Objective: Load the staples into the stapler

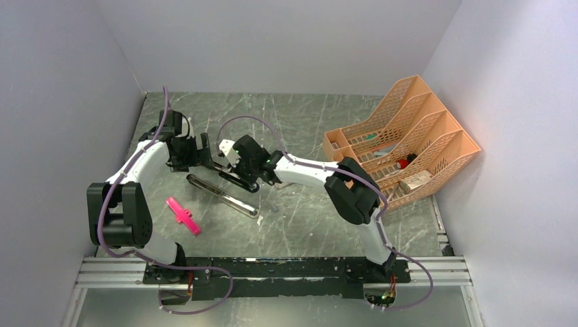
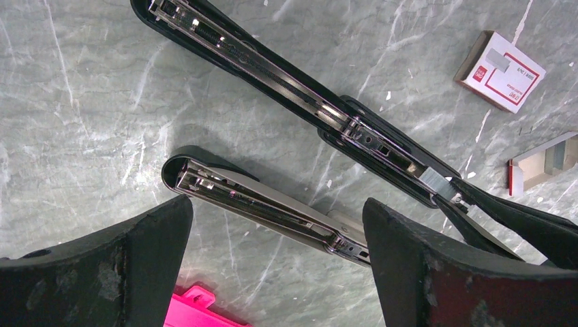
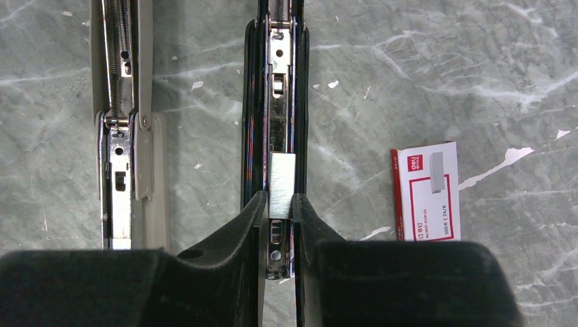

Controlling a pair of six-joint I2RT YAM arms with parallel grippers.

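The black stapler (image 3: 250,129) lies opened out flat, its metal channel facing up. A silver strip of staples (image 3: 282,176) sits in that channel near one end. My right gripper is open by a narrow gap, with its fingertips at the two sides of the strip's near end. Whether they touch the strip I cannot tell. In the left wrist view the same strip (image 2: 433,180) shows beside the right fingers (image 2: 501,208). My left gripper hangs open above the table, nothing held between its fingers.
Beside the black stapler lies a second, grey stapler (image 1: 221,195), also unfolded. A pink plastic piece (image 1: 183,215) lies nearer the front. Close to the right fingers are a red-and-white staple box (image 2: 501,71) and an open box part (image 2: 542,167). An orange organizer (image 1: 402,143) stands at the right.
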